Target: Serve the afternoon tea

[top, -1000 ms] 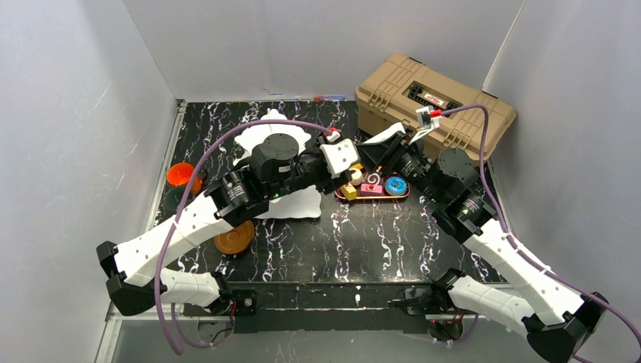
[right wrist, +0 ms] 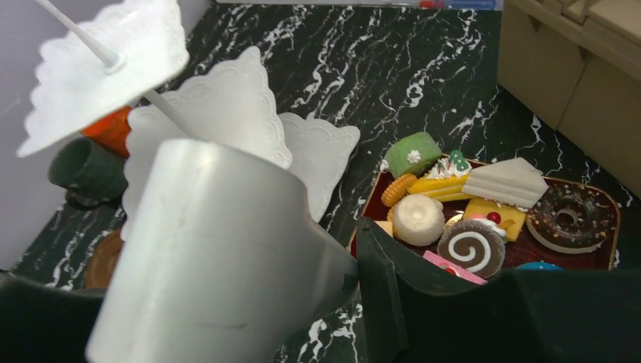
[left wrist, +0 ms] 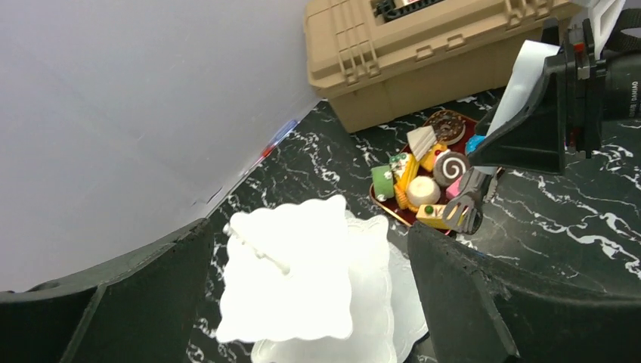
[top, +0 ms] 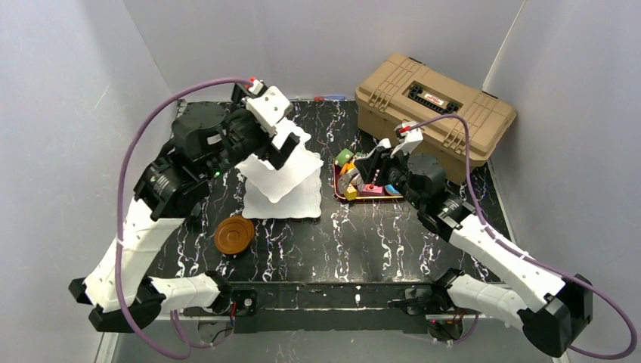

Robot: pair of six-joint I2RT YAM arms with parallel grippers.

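A white scalloped tiered stand [top: 295,200] stands left of centre, its top tier [left wrist: 302,287] seen from above in the left wrist view. Right of it lies a red tray [top: 384,197] of toy cakes, including a donut [right wrist: 567,219], swiss roll [right wrist: 470,249] and sandwich [right wrist: 503,181]. My left gripper [top: 272,155] is raised over the stand, open and empty. Above the tray, my right gripper [top: 366,165] is shut on serving tongs, whose grey head hangs over the tray's near side and whose pale handle fills much of the right wrist view.
A tan case [top: 435,113] fills the back right. An orange cup [right wrist: 106,132], a green mug [right wrist: 83,170] and a brown round coaster [top: 233,235] are at the left. The front middle of the black marble table is clear.
My left gripper has moved up and left, away from my right gripper, to above the stand. The right arm has shifted slightly left, still holding the tongs.
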